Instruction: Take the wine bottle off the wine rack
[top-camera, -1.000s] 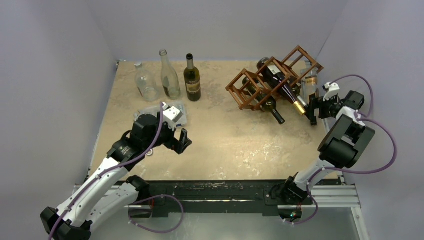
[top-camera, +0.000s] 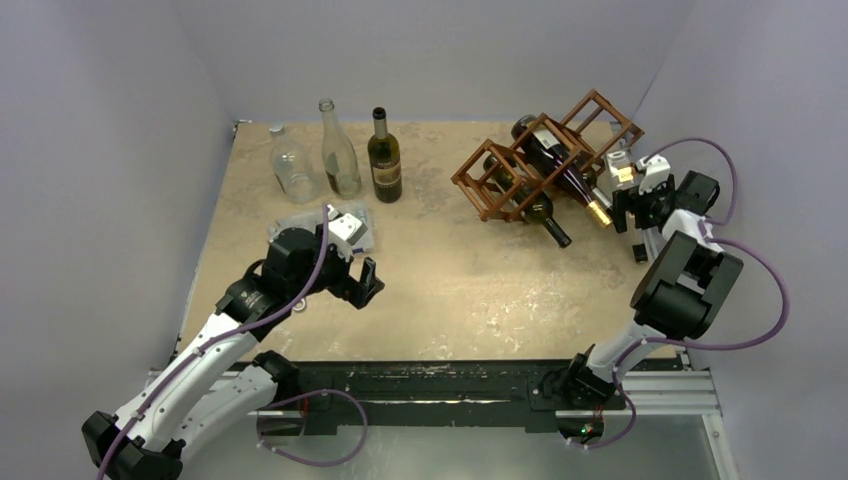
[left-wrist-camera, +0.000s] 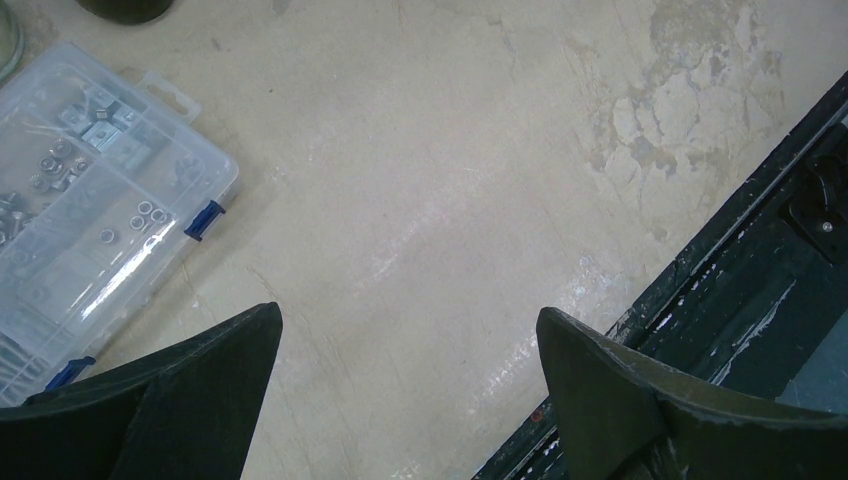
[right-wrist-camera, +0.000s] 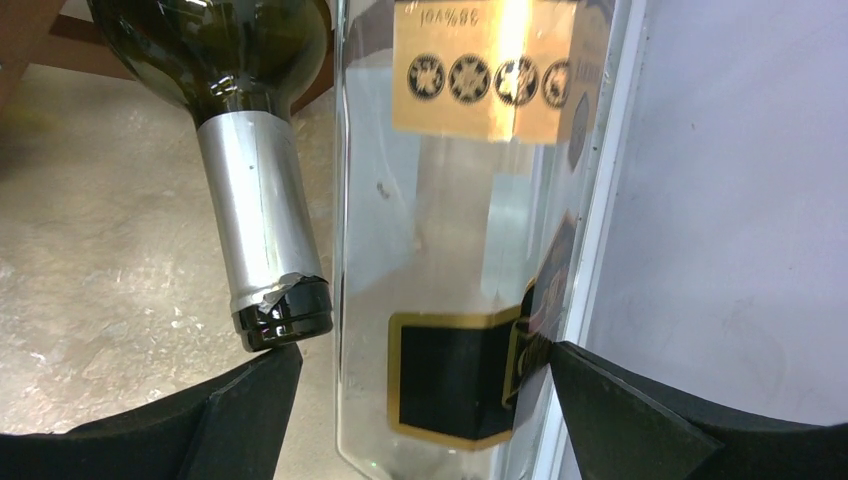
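The wooden wine rack (top-camera: 547, 160) stands at the back right, holding several bottles neck-down toward the front. One has a gold neck (top-camera: 598, 213), another a black neck (top-camera: 556, 232). A green bottle with a silver neck (right-wrist-camera: 255, 190) shows in the right wrist view, left of my gripper's gap. Beside the rack, along the right wall, is a clear square bottle (right-wrist-camera: 440, 250) with gold and black labels. My right gripper is open, this clear bottle in view between its fingers; contact is unclear. My left gripper (top-camera: 372, 282) hangs open and empty over the left half of the table.
A clear bottle (top-camera: 293, 170), a pale glass bottle (top-camera: 341, 160) and a dark green bottle (top-camera: 385, 165) stand at the back left. A clear parts box (left-wrist-camera: 120, 190) lies near the left arm. The table's middle (top-camera: 450, 290) is bare. The right wall (right-wrist-camera: 720, 200) is close.
My right gripper has shifted slightly up and left in the top view. The clear bottle's lower end has moved right and down, and the rack has shifted slightly. The left arm is still.
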